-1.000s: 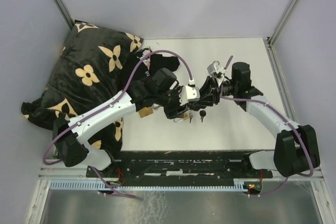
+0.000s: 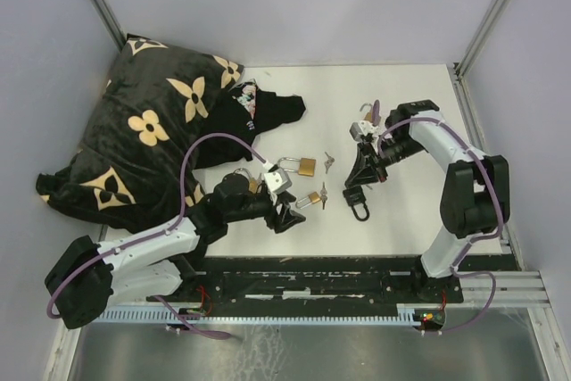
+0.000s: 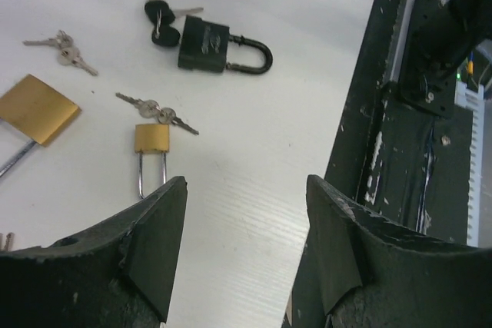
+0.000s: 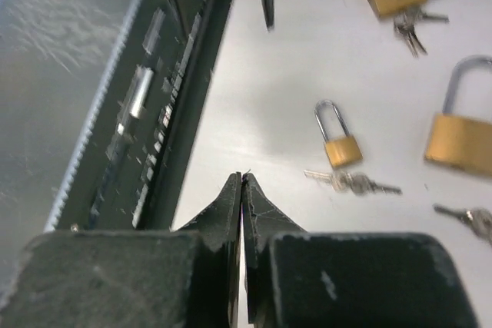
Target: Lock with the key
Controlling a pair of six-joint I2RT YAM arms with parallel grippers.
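A black padlock [image 2: 358,200] lies flat on the white table; its U-shaped shackle points to the front in the top view. Two black-headed keys [image 3: 160,18] lie by the end of the padlock [image 3: 204,45] away from the shackle. Whether one of them sits in the lock, I cannot tell. Just behind the padlock hovers my right gripper [image 2: 363,174]; in its own view the fingertips [image 4: 236,186] are almost together, and the padlock is hidden. My left gripper [image 2: 285,217] is open and empty, off to the left, above bare table.
A small brass padlock [image 3: 152,138] lies beside loose keys [image 3: 157,110], close to the left gripper. Larger brass padlocks [image 2: 306,167] and more keys [image 2: 329,161] lie farther back. Patterned dark fabric [image 2: 152,127] covers the left side. The right front table is clear.
My grippers were together over the table's middle; now they are apart, the left one to the left. The black padlock, mostly hidden before, now shows lying right of there, by the right gripper.
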